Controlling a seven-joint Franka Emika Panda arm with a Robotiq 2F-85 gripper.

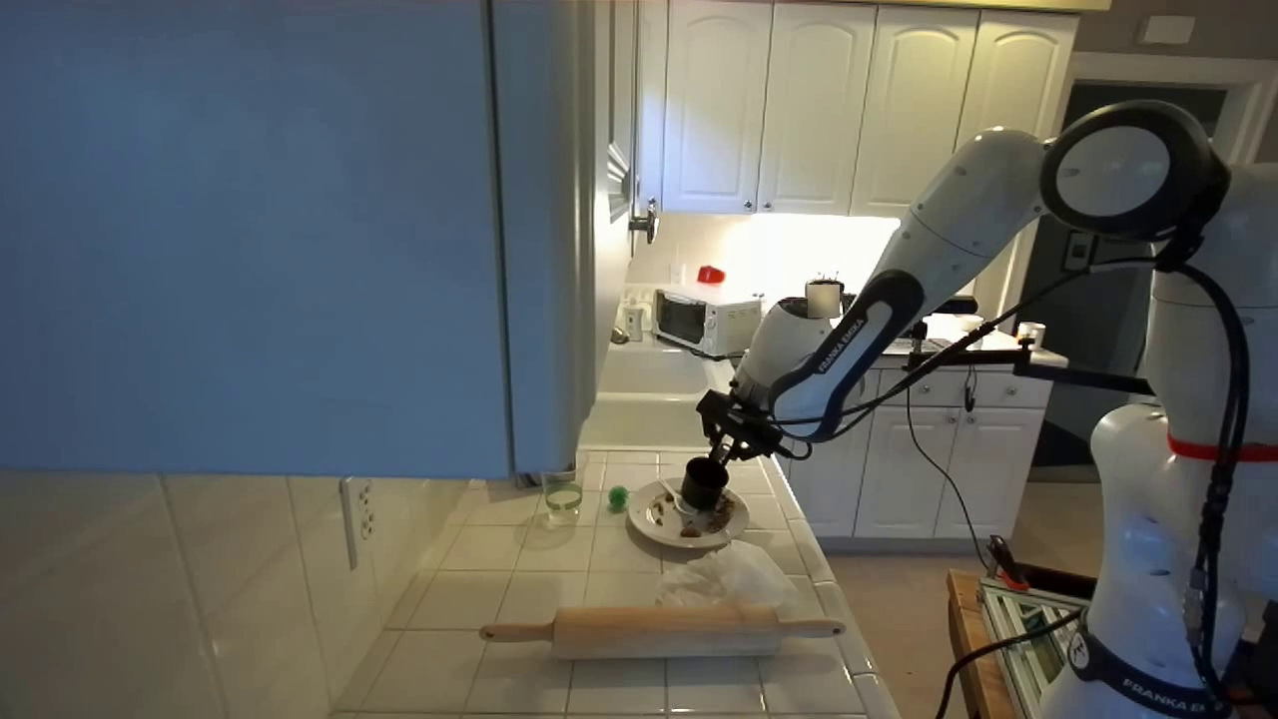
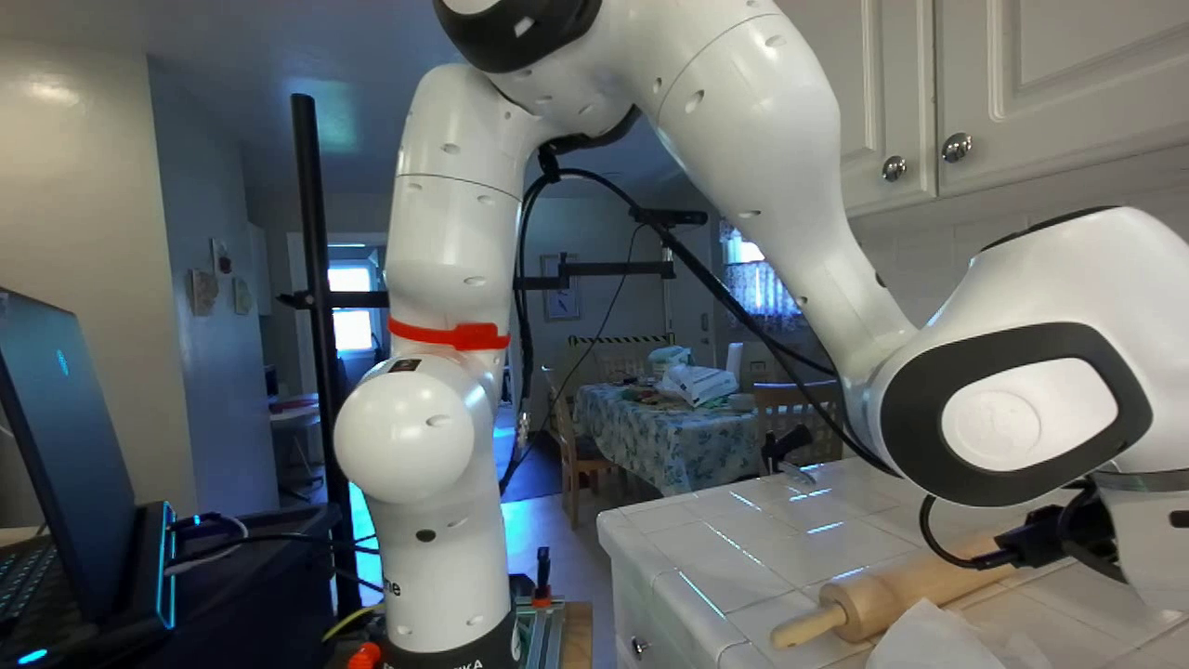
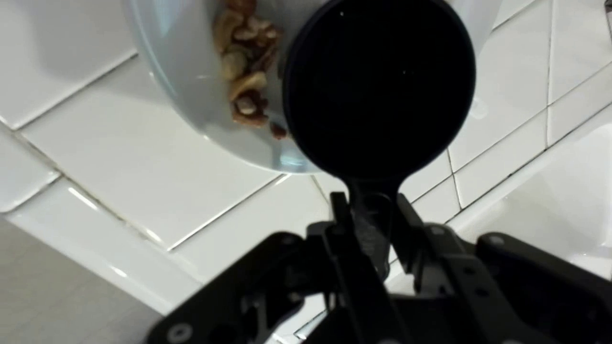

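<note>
In the wrist view my gripper is shut on the handle of a black cup [image 3: 381, 86], which is round and dark inside. What the cup contains cannot be made out. A pale plate [image 3: 172, 63] lies under it, with mixed nuts [image 3: 246, 69] showing beside the cup. From exterior view 1, the cup [image 1: 704, 483] appears over the far part of the plate [image 1: 647, 521], and the gripper [image 1: 721, 453] is above it. Whether the cup touches the plate is unclear. The fingers are out of sight in exterior view 2.
A rolling pin [image 1: 665, 631] and a crumpled white bag [image 1: 725, 577] lie on the near side of the plate. To its left are a green object [image 1: 618, 497] and a clear glass [image 1: 562, 499]. The sink [image 1: 653, 389] lies beyond; the counter's edge runs on the right.
</note>
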